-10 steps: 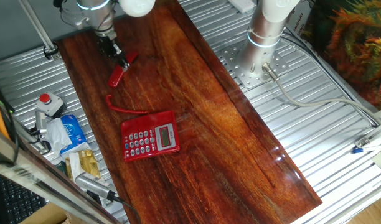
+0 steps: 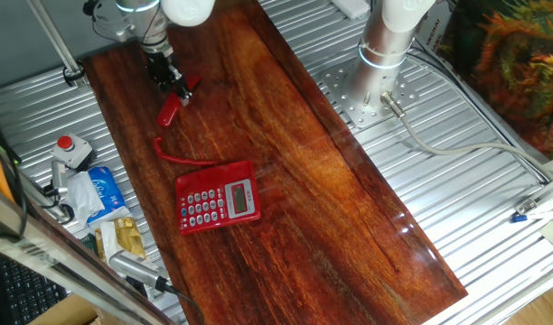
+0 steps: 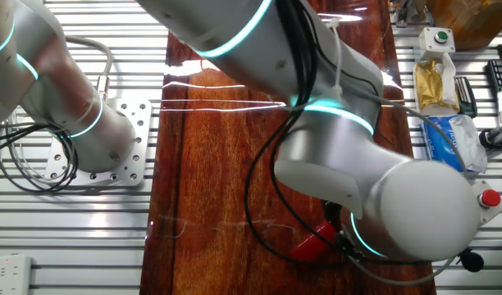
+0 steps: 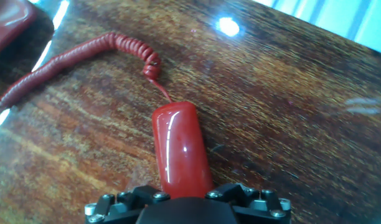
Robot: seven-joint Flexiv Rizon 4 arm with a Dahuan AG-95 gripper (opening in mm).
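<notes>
A red handset (image 4: pixel 183 149) lies on the wooden tabletop, its near end hidden by my gripper in the wrist view. The black fingers appear to either side of that end; whether they touch it does not show. From exterior view 1, my gripper (image 2: pixel 185 96) is over the middle of the handset (image 2: pixel 169 110). A coiled red cord (image 4: pixel 109 42) runs from the handset's far end. The red telephone base (image 2: pixel 217 196), with keypad and small display, rests nearer the table's middle. In exterior view 2 the arm hides much of the handset (image 3: pixel 312 244).
Right of the telephone base, the wooden tabletop (image 2: pixel 340 226) is clear. Beyond its left edge are a red-buttoned box (image 2: pixel 70 150) and a blue-and-white packet (image 2: pixel 98 195). The base of my arm (image 2: pixel 376 68) stands on the metal surface at right.
Over the last second my gripper has shifted slightly toward the right. The handset, cord and telephone base have not visibly moved.
</notes>
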